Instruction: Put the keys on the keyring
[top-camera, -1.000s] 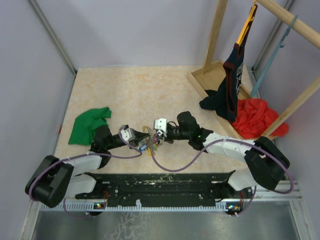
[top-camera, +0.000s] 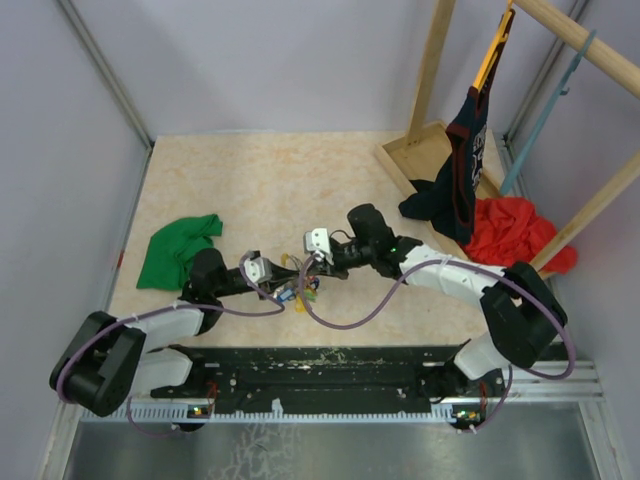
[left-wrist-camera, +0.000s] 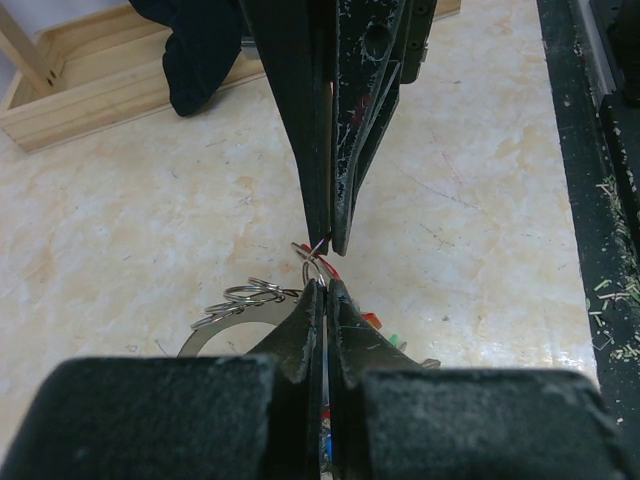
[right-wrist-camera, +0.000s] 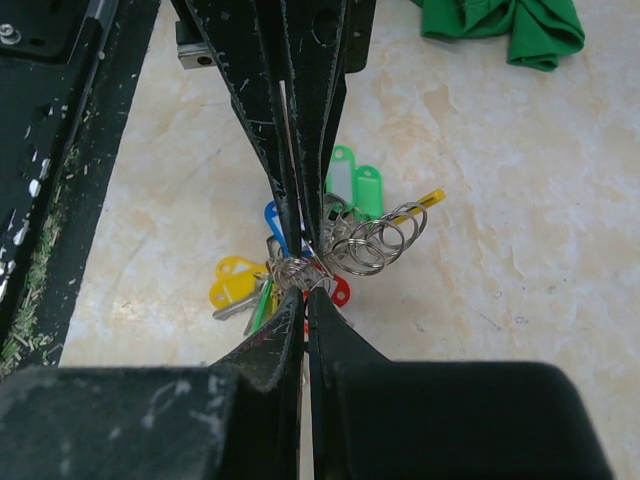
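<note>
My left gripper and my right gripper meet at the centre of the mat, both shut, their tips almost touching around thin wire rings. A cluster of keyrings (right-wrist-camera: 383, 237) sits at the fingertips, with keys on coloured tags bunched beneath: a yellow tag (right-wrist-camera: 234, 279), a green tag (right-wrist-camera: 369, 191), a red tag (right-wrist-camera: 340, 292) and several others. In the left wrist view a ring shows at my left fingertips, just under the other gripper's tips; whether either holds it firmly is hard to tell.
A green cloth (top-camera: 175, 250) lies at the left. A wooden tray (top-camera: 415, 160) with a frame, hanging dark cloth and red cloth (top-camera: 510, 235) stands at the right. The back middle of the mat (top-camera: 270, 180) is clear.
My right arm has shifted toward the back of the mat, its wrist turning slightly, while its tip stays by the rings. My left arm has hardly moved.
</note>
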